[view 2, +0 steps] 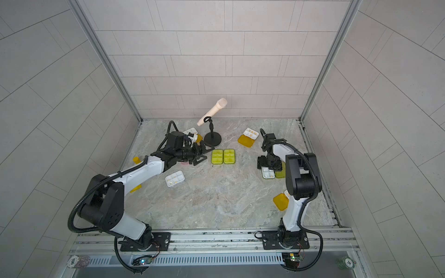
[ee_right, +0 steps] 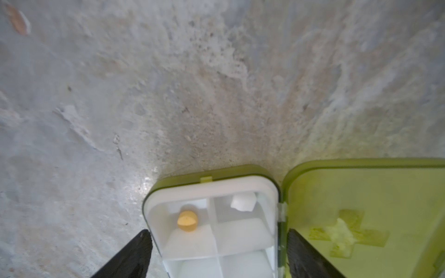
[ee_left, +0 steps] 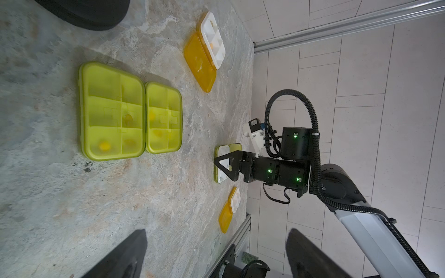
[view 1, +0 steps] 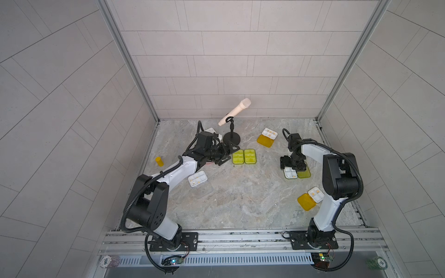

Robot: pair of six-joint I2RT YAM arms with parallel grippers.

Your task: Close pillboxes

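An open pillbox lies under my right gripper: white compartment tray (ee_right: 243,238) with pills, yellow-green lid (ee_right: 370,208) folded out right. That gripper's fingers straddle the tray in the right wrist view, part open; whether they touch it is unclear. My left gripper stands open above the table, nothing visible between its fingers. Ahead of it lie two shut yellow-green pillboxes (ee_left: 112,111) (ee_left: 163,118), side by side. Open orange-lidded pillboxes lie at back centre-right (view 1: 265,140) and front right (view 1: 306,201).
A black stand (view 1: 231,138) holds a pale microphone (view 1: 234,111) at the back. A white pillbox (view 1: 197,178) lies below my left arm, a small yellow object (view 1: 159,161) at far left. The front middle of the table (view 1: 245,199) is clear.
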